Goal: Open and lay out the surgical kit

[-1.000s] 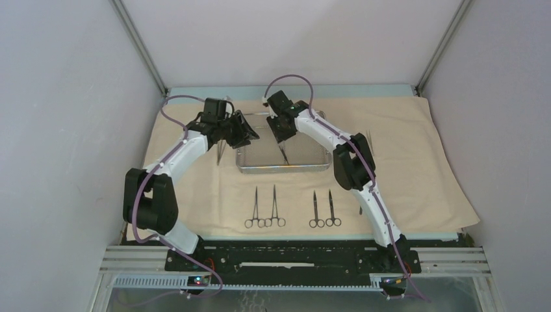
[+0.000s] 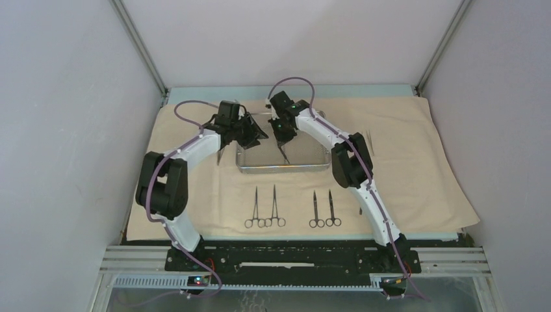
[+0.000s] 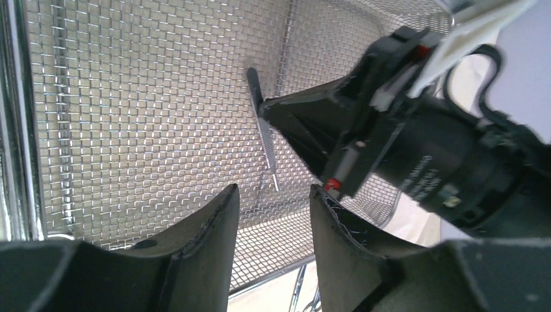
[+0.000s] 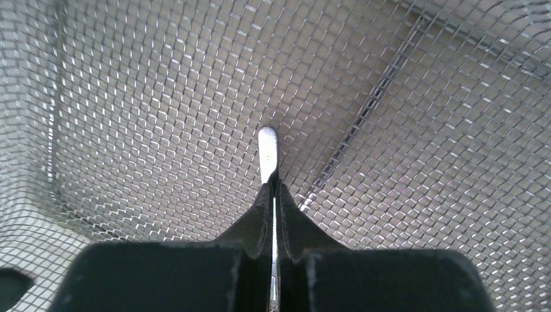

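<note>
One scalpel (image 2: 284, 156) lies on the floor of the wire mesh tray (image 2: 305, 168). In the left wrist view the scalpel (image 3: 266, 143) shows its flat handle and thin end. My right gripper (image 2: 279, 144) is shut, its tips at the scalpel's handle. In the right wrist view the scalpel (image 4: 268, 149) runs under the closed fingertips (image 4: 263, 201); no grip on it shows. My left gripper (image 2: 262, 139) is over the tray's left part. Its fingers (image 3: 224, 214) stand apart with nothing between them, pointing toward the scalpel's thin end.
On the cloth (image 2: 416, 169) in front of the tray lie clamps (image 2: 275, 205) and scissors (image 2: 331, 208). Thin instruments (image 2: 370, 142) lie to the right, others to the left of the tray. The cloth's far right is clear.
My left arm has moved right, farther over the tray. The right gripper now sits slightly lower in the view. The scalpel remains in the tray.
</note>
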